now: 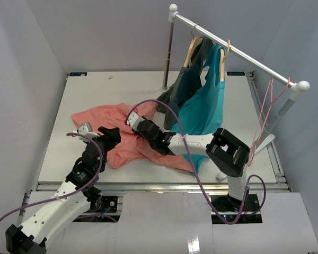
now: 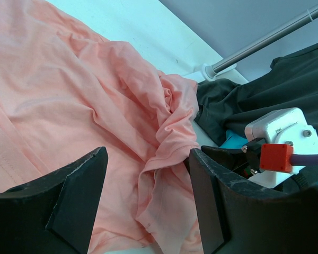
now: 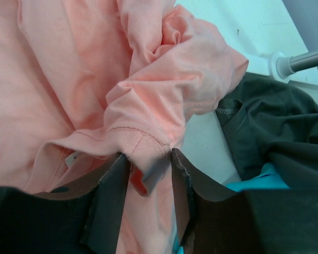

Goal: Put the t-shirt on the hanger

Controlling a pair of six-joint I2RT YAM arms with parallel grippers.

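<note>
A pink T-shirt (image 1: 108, 116) lies crumpled on the white table. My right gripper (image 1: 138, 129) is down at its bunched right part; in the right wrist view a folded hem (image 3: 140, 143) sits between its fingertips, though whether they grip it I cannot tell. My left gripper (image 1: 108, 135) hovers over the shirt's left side, open, its fingers apart with nothing between them in the left wrist view.
A white rail (image 1: 238, 53) at the right carries a dark shirt (image 1: 185, 84) and a teal shirt (image 1: 206, 106) on wooden hangers, plus pink hangers (image 1: 265, 111). Bare table (image 1: 106, 84) shows at the back left.
</note>
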